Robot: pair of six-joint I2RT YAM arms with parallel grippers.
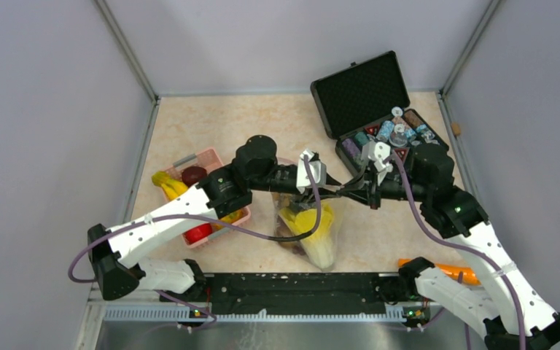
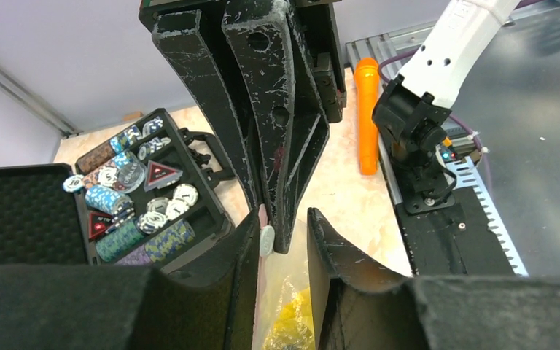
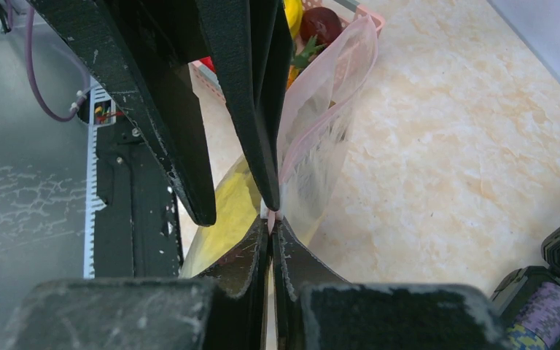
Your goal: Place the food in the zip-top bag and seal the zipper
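Note:
The clear zip bag [image 1: 313, 240] with pink top stands at centre with yellow-leaved cabbage inside. My right gripper is shut on the bag's pink edge by the white slider [image 2: 266, 240]. My left gripper is part open around that same corner, its fingertips just beside the right gripper's tips; the bag edge runs between them. In the right wrist view the left fingers [image 3: 259, 168] hang over the zipper strip.
A pink basket [image 1: 237, 222] of food is at left, an open black case of chips [image 1: 357, 87] at back right, an orange tube [image 2: 367, 117] at front right.

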